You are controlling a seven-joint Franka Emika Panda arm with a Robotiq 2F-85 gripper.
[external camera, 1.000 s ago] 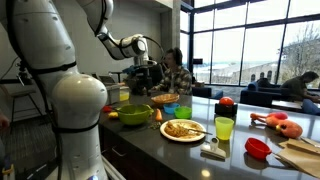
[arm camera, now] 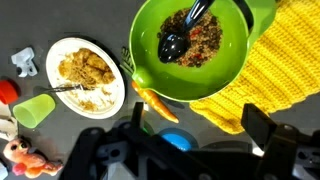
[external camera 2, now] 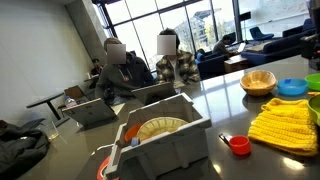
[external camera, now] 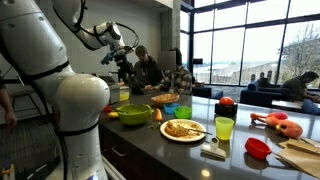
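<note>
In the wrist view my gripper is open, with nothing between its fingers. Below it lies a large green bowl [arm camera: 150, 55] of grainy, reddish-brown food, and a black ladle [arm camera: 178, 42] rests in that food. An orange carrot [arm camera: 158, 106] lies against the bowl's near edge. Part of a blue bowl [arm camera: 178, 139] shows between the fingers, farther down on the table. Exterior view 1 shows the gripper [external camera: 122, 66] raised well above the table, behind the green bowl [external camera: 133, 114].
A white plate [external camera: 182, 131] of food, a yellow-green cup [external camera: 224, 128] and a red bowl [external camera: 258, 148] stand to the right. A yellow towel [external camera 2: 283, 126] lies flat. A grey bin [external camera 2: 168, 150] holds a basket. Two people sit behind the table.
The arm has risen and drawn left in exterior view 1, carrying the gripper higher above the table. Bowls, plate and cup stay where they were.
</note>
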